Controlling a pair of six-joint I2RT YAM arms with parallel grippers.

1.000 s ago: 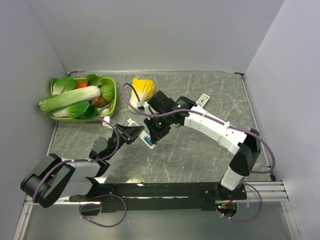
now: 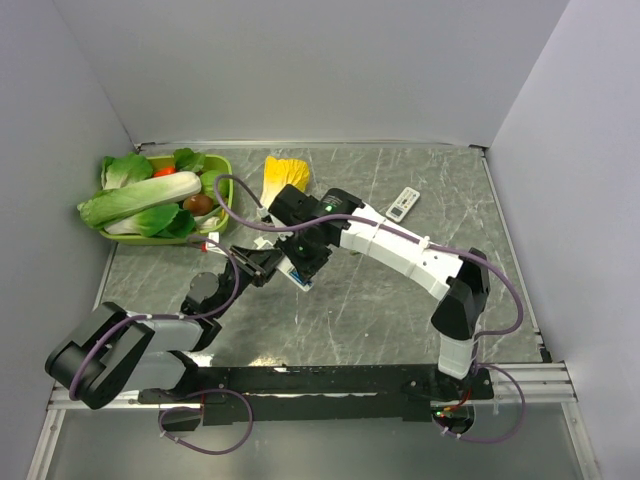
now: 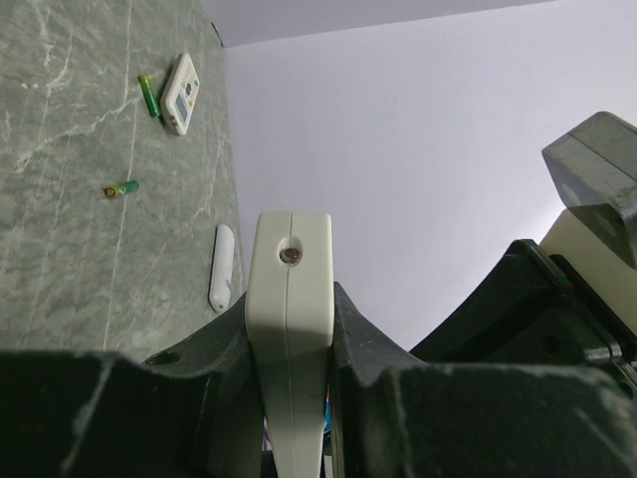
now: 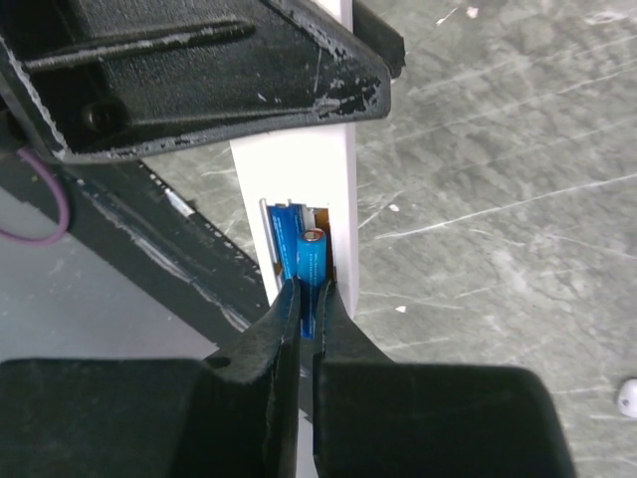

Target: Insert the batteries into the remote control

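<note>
My left gripper (image 2: 262, 262) is shut on the white remote, whose battery bay faces up in the right wrist view (image 4: 342, 189). A blue battery (image 4: 286, 239) lies in the bay. My right gripper is shut on a second blue battery (image 4: 312, 254), held at the bay beside the first; whether it is seated I cannot tell. Two loose green batteries (image 3: 149, 96) (image 3: 120, 189) lie on the table in the left wrist view.
A green basket of vegetables (image 2: 130, 230) stands at the back left, beside a yellow cabbage (image 2: 285, 170). Other white remotes (image 2: 403, 204) (image 3: 221, 267) lie on the table. The front middle of the table is clear.
My right arm has shifted a little to the left over the remote, its gripper now further over the bay. The left arm has hardly moved.
</note>
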